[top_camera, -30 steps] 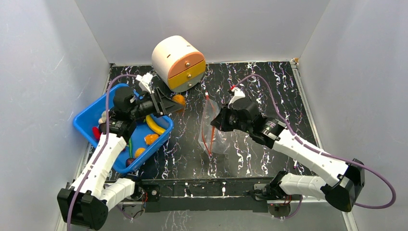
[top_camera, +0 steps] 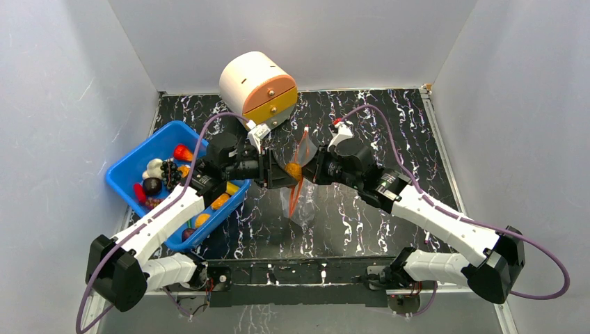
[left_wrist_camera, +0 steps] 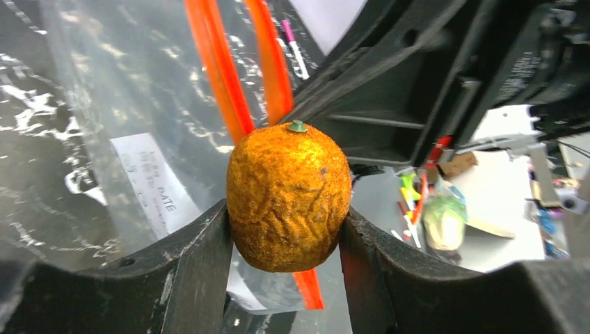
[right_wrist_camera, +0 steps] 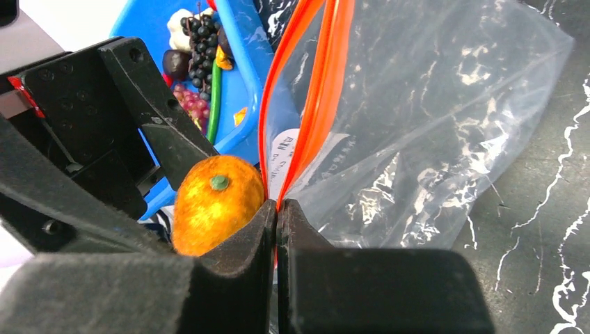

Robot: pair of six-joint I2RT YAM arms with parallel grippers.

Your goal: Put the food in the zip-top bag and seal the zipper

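Note:
An orange pumpkin-like food (left_wrist_camera: 289, 195) with a green stem sits between the fingers of my left gripper (top_camera: 289, 174), which grips it against the bag's orange zipper. The clear zip bag stands in the middle of the mat, its printed label (left_wrist_camera: 149, 177) facing the left wrist view. My right gripper is shut on the bag's zipper edge, just beside the food. In the top view the two grippers nearly meet over the bag.
A blue bin (top_camera: 125, 174) of toy fruit and vegetables is at the left. A rounded drawer box (top_camera: 254, 83) stands at the back. The dark mat is clear on the right.
My left gripper has moved right from over the bin to the bag, carrying the orange food against the zipper. The right gripper has barely moved; the bag has shifted slightly.

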